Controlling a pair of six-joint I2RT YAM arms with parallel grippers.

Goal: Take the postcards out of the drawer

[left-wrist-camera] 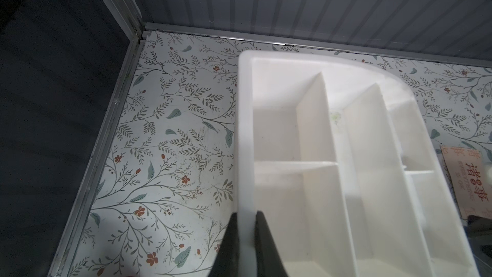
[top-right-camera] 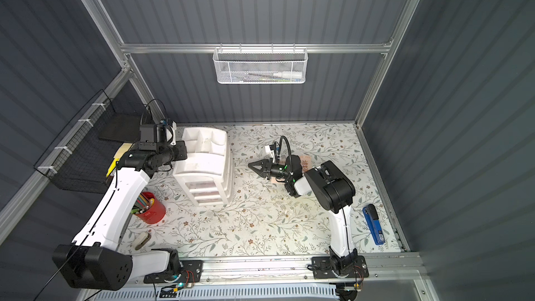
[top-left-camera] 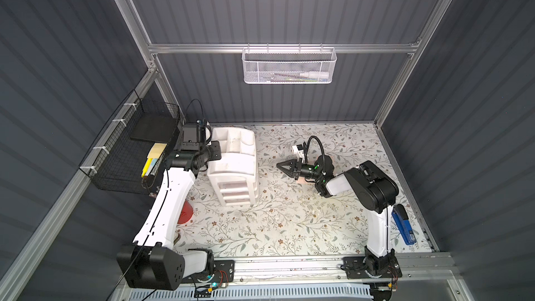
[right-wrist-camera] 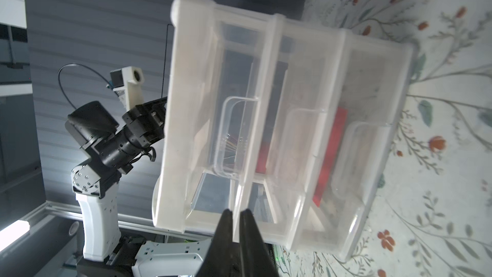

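A white drawer unit (top-left-camera: 231,177) with clear drawers stands at left of centre, its drawer fronts facing right, toward my right gripper. My left gripper is shut on the rim of its open top tray, one finger on each side. Through the clear drawers in the right wrist view something red (right-wrist-camera: 330,151) shows; whether it is postcards I cannot tell. My right gripper (top-left-camera: 280,166) is right of the unit, apart from it, its fingertips slightly open with nothing between them. A pinkish card (left-wrist-camera: 466,179) with red characters lies on the table, partly under the right arm in the top views.
A blue stapler (top-left-camera: 403,224) lies at the far right. A red pen cup (top-right-camera: 150,209) stands behind the left arm, and a black wire basket (top-left-camera: 125,150) hangs on the left wall. The front middle of the table is clear.
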